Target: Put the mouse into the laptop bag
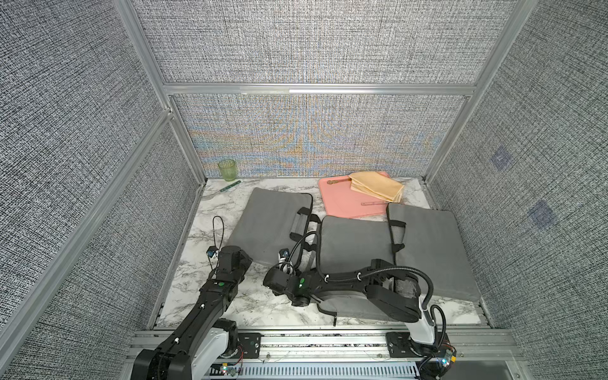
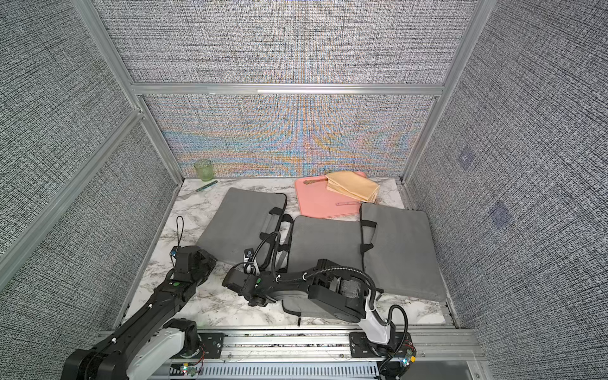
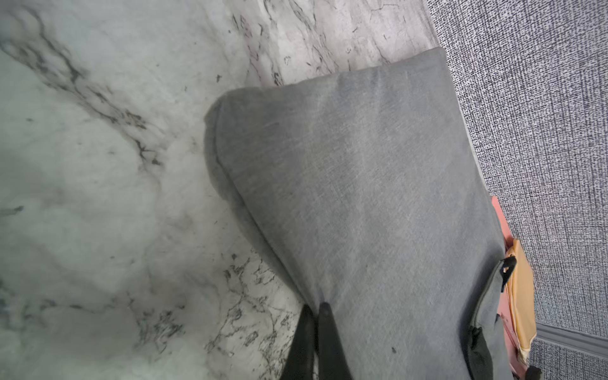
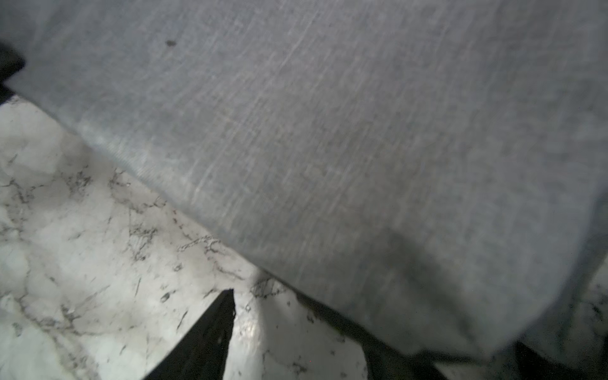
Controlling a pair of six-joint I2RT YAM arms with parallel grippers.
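Note:
In the top left view, a grey laptop bag (image 1: pixel 266 218) lies at the left of the table with its near edge lifted. My left gripper is at the bag's edge, its fingertips pinched together on the grey fabric, which creases near them. My right gripper stands part open by a hanging edge of grey fabric (image 4: pixel 354 158); one of its fingers (image 4: pixel 205 332) is over bare marble, the other beside the fabric's lower edge. Nothing shows between these right fingers. No mouse can be seen in any view.
Two more grey bags (image 1: pixel 354 240) (image 1: pixel 430 247) lie at centre and right. At the back are a pink mat (image 1: pixel 338 199) with a yellow cloth (image 1: pixel 376 185), and a green glass (image 1: pixel 228 169) beside a fork. Bare marble lies front left.

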